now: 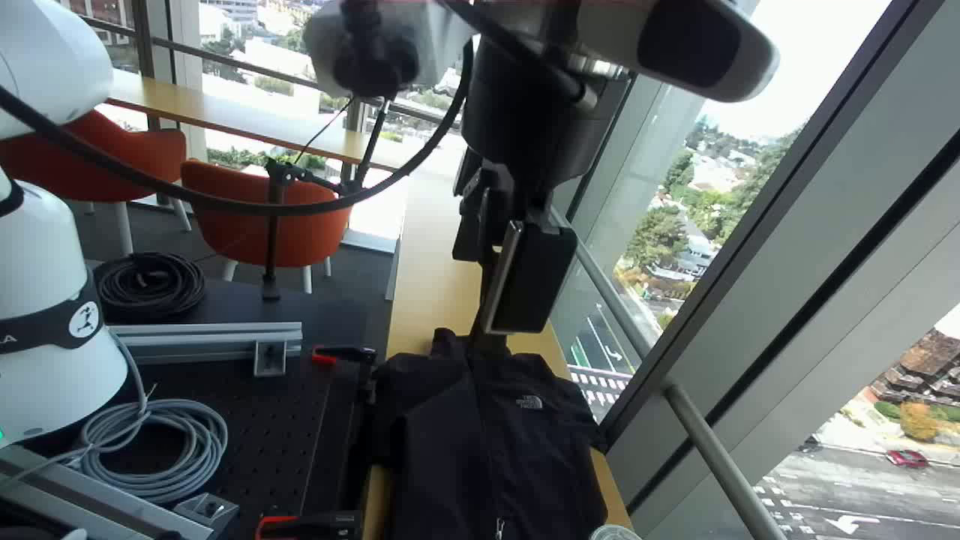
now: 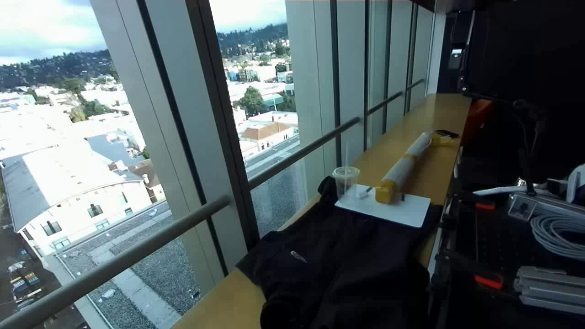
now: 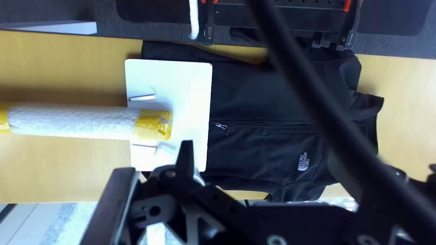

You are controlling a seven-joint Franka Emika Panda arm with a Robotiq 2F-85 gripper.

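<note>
Above the wooden counter, my gripper (image 1: pixel 493 270) hangs open, its fingers pointing down and no object visible between them. A black zip jacket (image 1: pixel 504 436) with a small white logo is spread on the counter below. In the wrist view the jacket (image 3: pixel 257 92) lies mostly flat, partly hidden by a dark cable and my gripper's parts. A white board (image 3: pixel 186 96) rests on one end of it. A bubble-wrapped roll (image 3: pixel 73 120) with yellow tape overlaps the board. Exterior view 2 shows a clear lidded cup (image 2: pixel 346 181) with a straw beside the board; my gripper is out of that view.
Window glass and a metal railing (image 2: pixel 307 155) run along one side of the counter (image 3: pixel 45 163). On the opposite side is a black perforated workbench (image 1: pixel 261 441) with coiled grey cable (image 1: pixel 207 441) and red-tipped clamps. Bare counter lies beyond one end of the jacket.
</note>
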